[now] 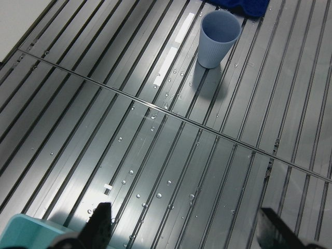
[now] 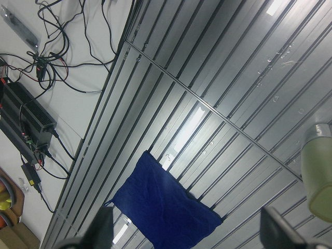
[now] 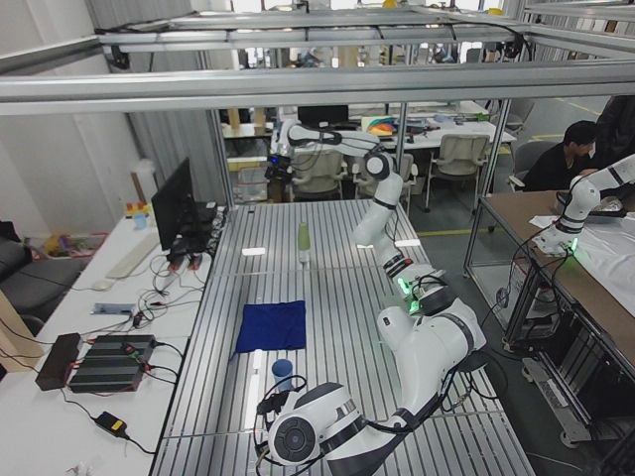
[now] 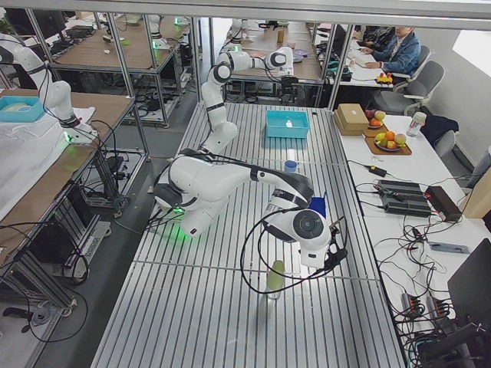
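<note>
A blue cup [image 1: 218,39] stands upright on the slatted metal table [image 1: 129,155], near a dark blue cloth [image 2: 166,207]. A teal bin [image 4: 287,130] is at one end of the table; its rim shows below my left gripper in the left wrist view. A green bottle with a silver base stands beyond the cloth, below my right gripper. Both grippers are raised above the table, their fingers wide apart with nothing visible between them.
A side table [image 3: 119,397] holds a monitor, power units, cables, fruit and boxes along one edge. Frame posts surround the table. Much of the slatted surface is bare, with water drops in places.
</note>
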